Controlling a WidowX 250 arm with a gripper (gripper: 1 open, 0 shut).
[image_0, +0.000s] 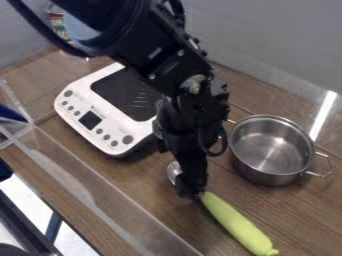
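Observation:
My black arm reaches down from the top middle, with the gripper (189, 182) low over the wooden counter, at the upper end of the long pale yellow-green handle of a silvery spoon-like utensil. The utensil's silvery head (174, 172) lies just beside the fingers, partly hidden by them. Whether the fingers are open or shut on anything cannot be made out. A steel pot (271, 151) with two handles stands to the right of the gripper.
A white induction cooker (94, 125) with a black top sits at the left rear. A clear plastic edge runs along the left front. Bare counter (134, 190) lies left of the gripper; a wall is behind.

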